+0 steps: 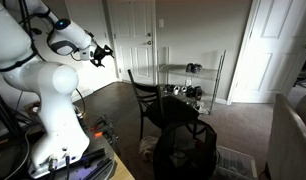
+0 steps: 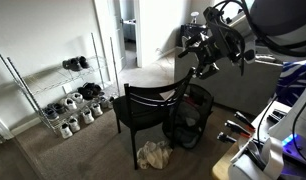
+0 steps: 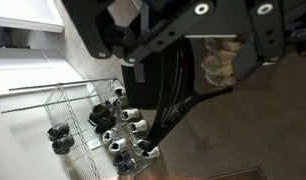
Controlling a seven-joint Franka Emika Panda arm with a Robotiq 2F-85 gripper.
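My gripper point(image 1: 106, 51) is raised high at the left in exterior view 1, well above the floor. In exterior view 2 the gripper point(image 2: 200, 66) appears in front of the black chair's right side. Its fingers are apart, and nothing shows held between them. A crumpled pale cloth point(image 2: 153, 154) lies on the floor beside the chair point(image 2: 145, 108); in the wrist view the cloth point(image 3: 221, 60) shows far below, partly covered by the gripper. A black mesh basket point(image 1: 186, 150) stands to the chair's right in exterior view 1.
Behind the chair, a wire rack point(image 2: 81, 85) carries several pairs of shoes. A wooden table edge point(image 1: 120, 170) lies near the robot's base. A pale sofa point(image 1: 291, 140) stands at the far right. Carpet point(image 1: 238, 125) is open between basket and doors.
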